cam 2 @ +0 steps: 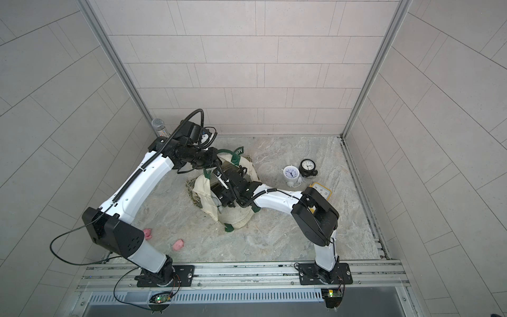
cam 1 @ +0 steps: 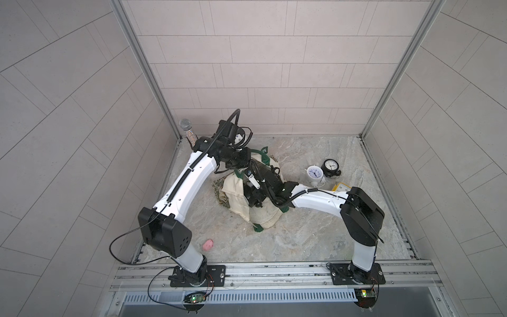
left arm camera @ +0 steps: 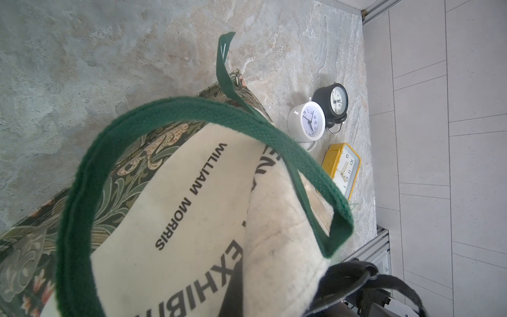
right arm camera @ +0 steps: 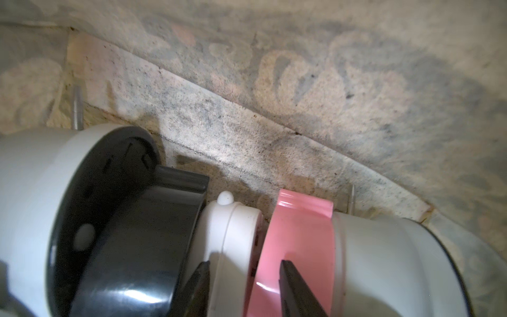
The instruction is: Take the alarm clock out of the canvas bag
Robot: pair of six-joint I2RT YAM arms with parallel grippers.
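The cream canvas bag with green handles lies mid-table, its mouth spread. My left gripper is at its far rim, shut; in the left wrist view, canvas folds up beside a dark finger. Inside the bag, the right wrist view shows a thin white clock beside a pink clock body with a pale round part. My right gripper is part open over these two, one finger at the white clock's left side, the other over the pink one. Their lower parts are out of frame.
A black clock body with a large pale round part crowds the left inside the bag. Outside, a white clock, a black clock and a yellow clock stand at the right. A pink object lies near the front.
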